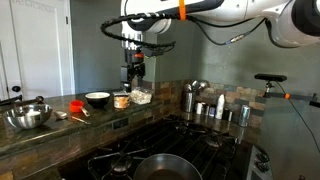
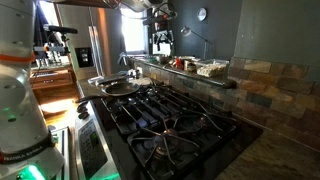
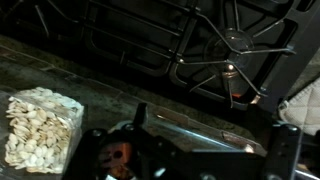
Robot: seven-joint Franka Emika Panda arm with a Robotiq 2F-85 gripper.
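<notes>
My gripper [image 1: 134,80] hangs open over the counter in exterior view 1, beside a clear container of pale contents [image 1: 141,95] and an orange-labelled can [image 1: 121,101]. In the wrist view the same container, full of flat pale seeds [image 3: 38,138], lies left of my gripper. Its dark fingers show along the bottom edge, spread apart, and no held object can be made out between them. Part of a reddish thing [image 3: 121,154] shows dimly near the left finger. The fingertips are too small to judge in exterior view 2.
A black bowl [image 1: 97,99], a metal bowl [image 1: 28,117] and a red item [image 1: 77,106] stand along the counter. A frying pan [image 1: 167,167] sits on the black stove [image 2: 170,125]. Bottles and canisters [image 1: 220,106] line the back right. The stove's other burners are bare.
</notes>
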